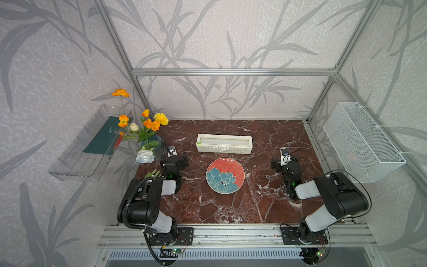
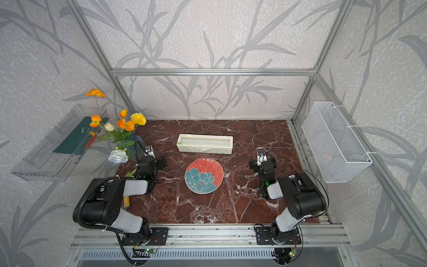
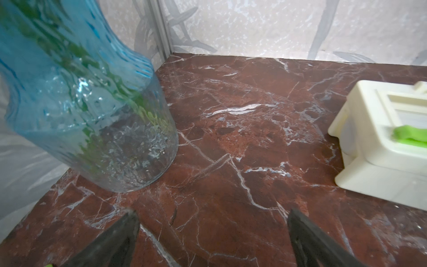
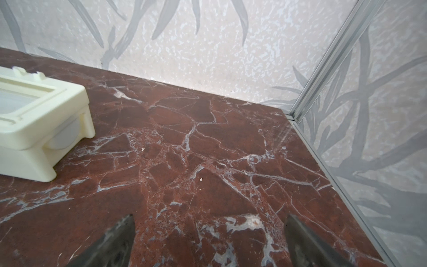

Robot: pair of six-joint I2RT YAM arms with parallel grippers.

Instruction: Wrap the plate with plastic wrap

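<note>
A round red plate (image 1: 233, 173) with a blue flower lies flat at the middle of the table, bare on top. Behind it stands a long cream plastic-wrap dispenser (image 1: 224, 147) with a green piece (image 3: 409, 133) at its left end. My left gripper is open and empty, left of the plate, facing the space between a blue vase and the dispenser. On the other side of the plate, my right gripper is open with nothing between its fingers, the dispenser's right end ahead of it to the left.
A blue glass vase (image 3: 129, 151) of flowers stands close at my left gripper. A clear tray (image 1: 80, 164) is at the left wall, a white wire basket (image 1: 360, 151) at the right. The marble table (image 2: 262, 129) is clear at the back right.
</note>
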